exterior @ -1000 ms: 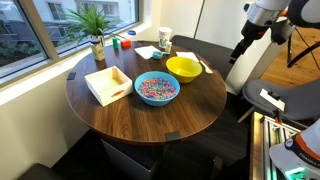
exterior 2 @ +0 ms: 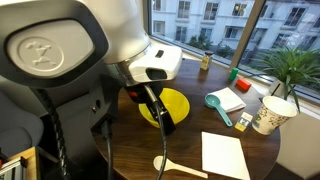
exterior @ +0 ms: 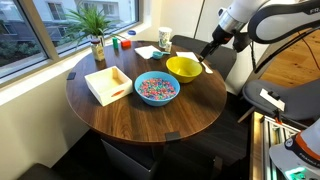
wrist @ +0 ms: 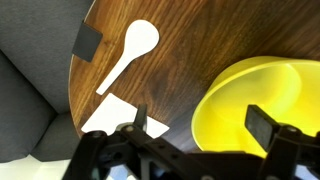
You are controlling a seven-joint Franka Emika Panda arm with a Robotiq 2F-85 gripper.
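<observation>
My gripper (exterior: 222,47) hangs above the right side of the round table, open with nothing between its fingers. In the wrist view its two dark fingers (wrist: 258,122) stand wide apart over the edge of a yellow bowl (wrist: 222,112). That bowl (exterior: 184,70) rests on the table to the left of and below the gripper in exterior view 1. The gripper's body hides part of it (exterior 2: 176,104) in exterior view 2. A pale spoon (wrist: 139,40) lies beside the bowl on bare wood.
A blue bowl (exterior: 157,88) of small colourful pieces and a white box (exterior: 108,85) occupy the table's left and middle. A teal ladle (exterior 2: 218,101), a white sheet (exterior 2: 224,155) and a potted plant (exterior 2: 272,114) stand or lie elsewhere. The table's front is clear.
The arm has swung left, bringing my gripper from beyond the table's right side closer to the yellow bowl. The objects on the table have not moved.
</observation>
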